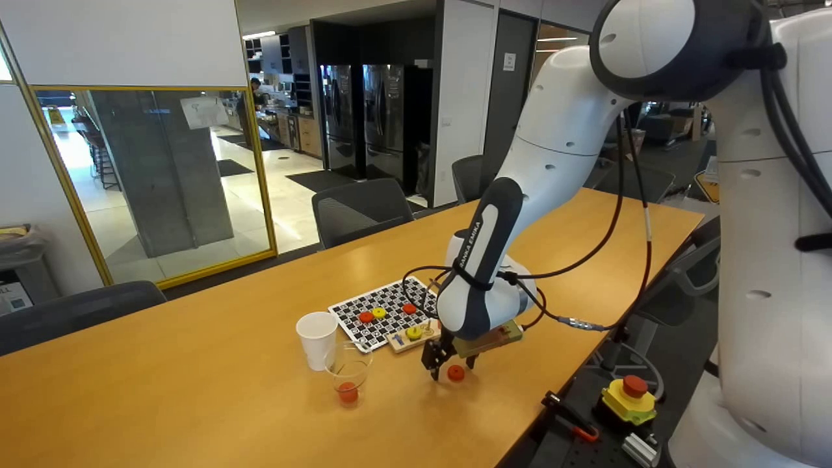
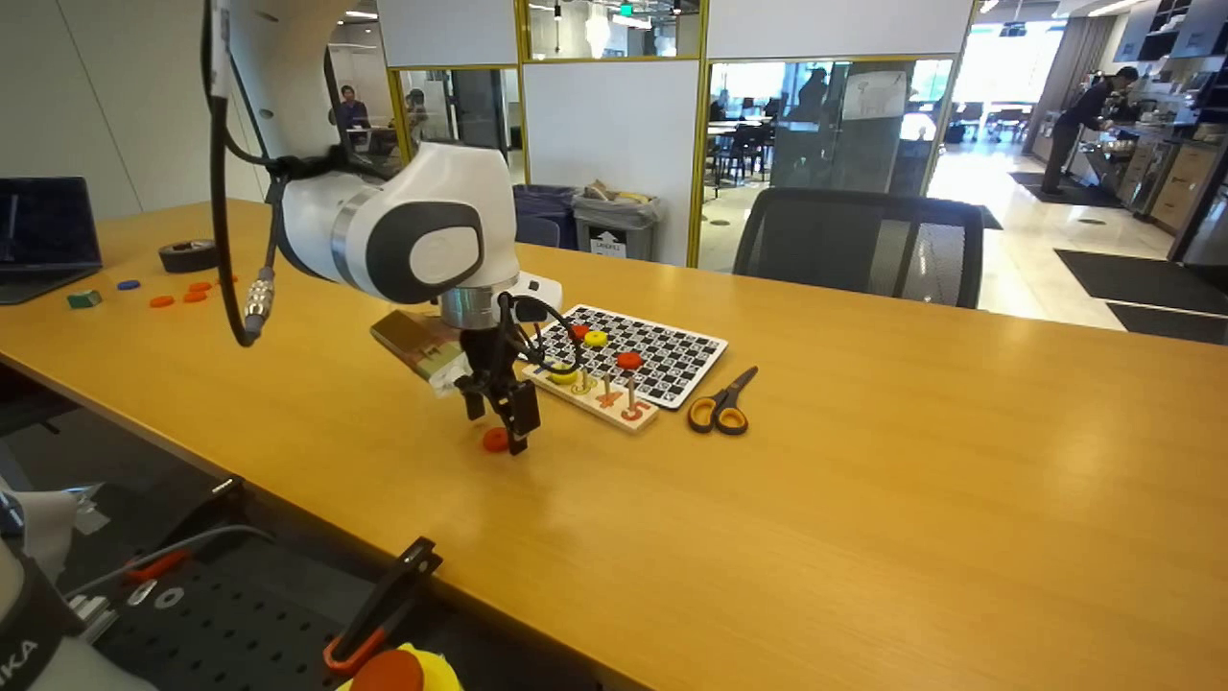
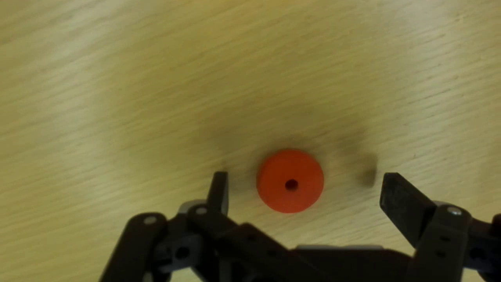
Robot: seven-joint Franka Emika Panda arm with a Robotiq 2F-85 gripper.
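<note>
A red disc (image 3: 290, 181) with a small hole in its middle lies flat on the wooden table. My gripper is open around it, one finger to either side, with a gap between each finger and the disc. The same red disc (image 1: 456, 373) shows just below the fingertips in the first exterior view. From the other side, in the second exterior view, the disc (image 2: 496, 439) is partly covered by one finger of the gripper (image 2: 495, 431).
Behind the gripper are a checkered board (image 2: 668, 349) with red and yellow discs and a numbered peg board (image 2: 627, 416). A white cup (image 1: 316, 340), a clear cup (image 1: 348, 373) with something red and scissors (image 2: 722, 411) stand or lie nearby.
</note>
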